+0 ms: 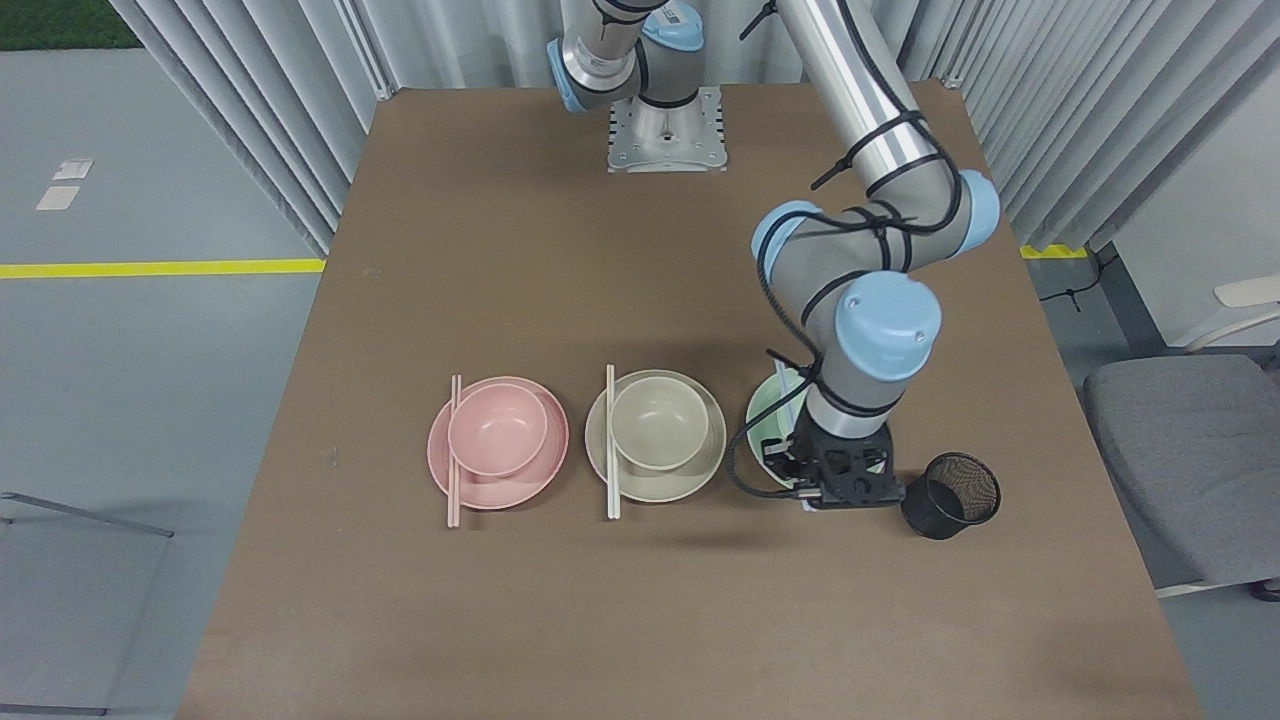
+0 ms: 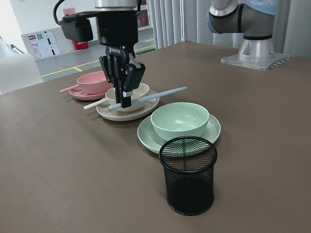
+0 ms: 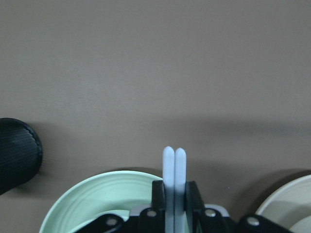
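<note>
My gripper (image 2: pixel 124 99) is shut on a pair of pale light-blue chopsticks (image 3: pixel 174 177), held raised near the mint bowl (image 2: pixel 180 119) on its mint plate (image 2: pixel 148 136). In the front view the arm hides most of that set. A black mesh cup (image 1: pixel 950 494) stands to the right, nearer the front. Left of the gripper are a cream bowl (image 1: pixel 659 420) and plate (image 1: pixel 660 486) with white chopsticks (image 1: pixel 612 492) along the side.
A pink bowl (image 1: pixel 497 427), plate (image 1: pixel 540 474) and pink chopsticks (image 1: pixel 453 492) sit further left. My own arm's base (image 1: pixel 666 144) stands at the table's back edge. The table (image 1: pixel 684 612) is clear in front.
</note>
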